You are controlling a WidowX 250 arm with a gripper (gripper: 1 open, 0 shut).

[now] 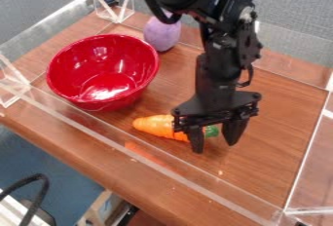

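Observation:
The black robot gripper [213, 131] is lowered over an orange toy carrot [155, 124] with a green top, lying on the wooden table [247, 171]. Its fingers straddle the carrot near the green end; whether they grip it I cannot tell. A glossy red bowl [101, 69] sits to the left, and a purple round object [162, 35] stands behind the arm at the back.
Clear plastic walls edge the table. The right part and front of the tabletop are bare. A black cable [29, 181] lies beyond the table at lower left.

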